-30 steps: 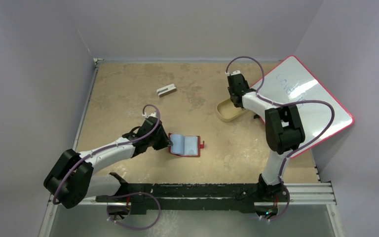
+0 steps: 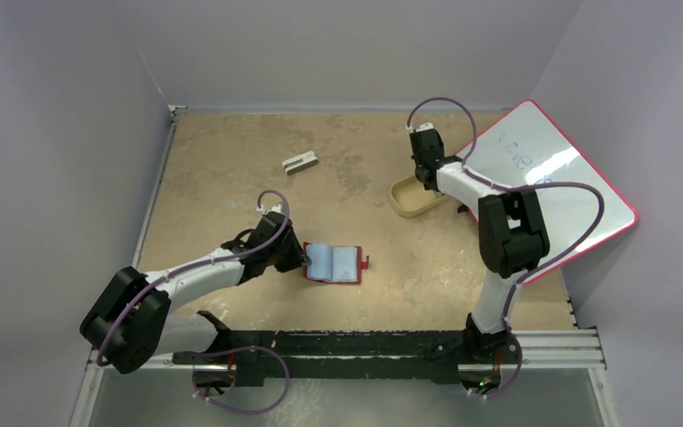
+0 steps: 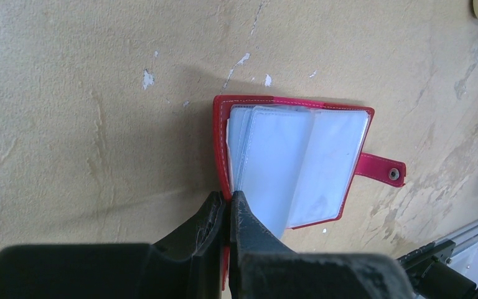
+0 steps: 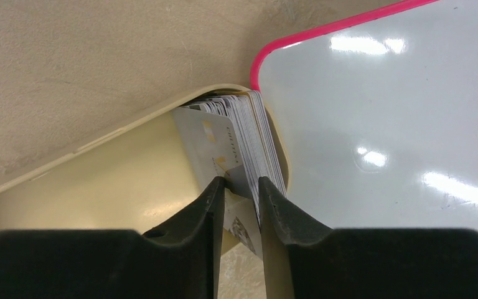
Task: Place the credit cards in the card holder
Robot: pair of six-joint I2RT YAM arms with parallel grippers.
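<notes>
The card holder (image 3: 330, 165) lies spread on the table with its clear sleeves (image 2: 344, 263) showing, red cover around them and a snap strap on the right. At its left edge my left gripper is shut, the red cover edge pinched between its fingers. In the right wrist view, a stack of credit cards (image 4: 258, 134) stands leaning at one end of a beige tray (image 4: 93, 146). My right gripper is at the stack, part open; the front grey card (image 4: 202, 137) shows in the gap between its fingertips, not visibly clamped.
A whiteboard with a red rim (image 2: 556, 178) lies on the right, touching the tray's end. Toward the back left sits a small white object (image 2: 300, 163). Bare table stretches between the holder and the tray.
My right gripper has shifted very slightly toward the back of the table, still over the tray. The left arm and the card holder look practically unmoved.
</notes>
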